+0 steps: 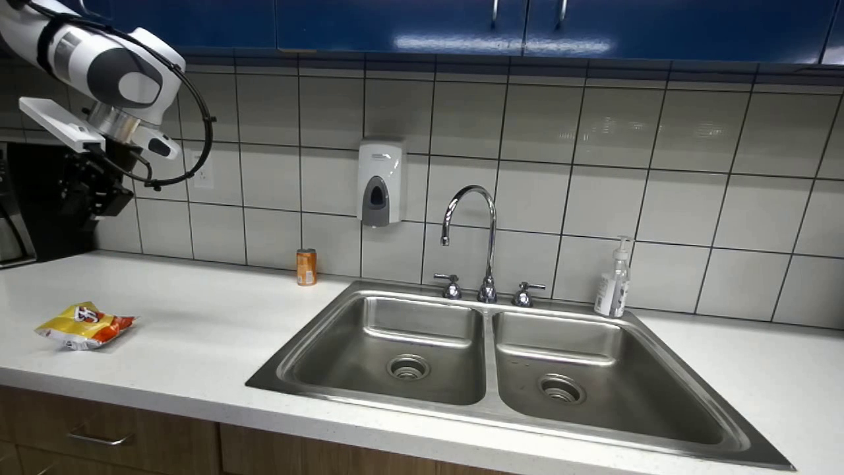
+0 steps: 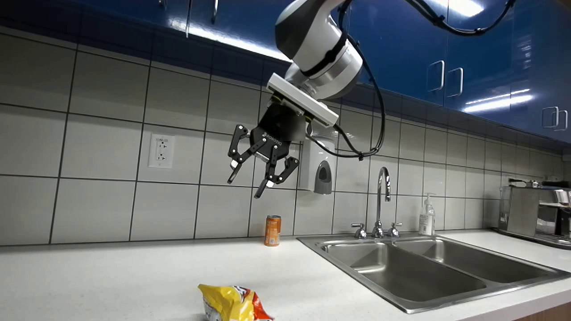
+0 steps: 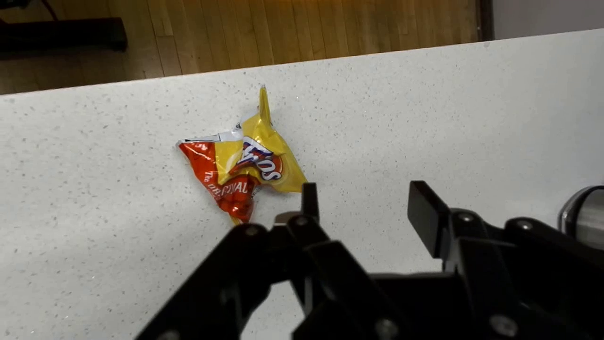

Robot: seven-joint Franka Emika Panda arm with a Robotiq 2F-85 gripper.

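A yellow and red chip bag (image 1: 86, 324) lies on the white counter left of the sink, well below my gripper. From above, in the wrist view, the bag (image 3: 243, 161) rests crumpled near the counter's front edge, left of the finger gap. My gripper (image 2: 245, 187) hangs in the air, fingers apart and nothing between them. Wide bare counter shows between the black fingertips in the wrist view.
An orange can (image 1: 306, 266) stands by the tiled wall, left of the double steel sink (image 1: 488, 396). A faucet (image 1: 488, 245) and a pump bottle (image 1: 614, 285) rise behind the basins. Blue cabinets (image 2: 396, 59) hang overhead. Much of the left counter is bare.
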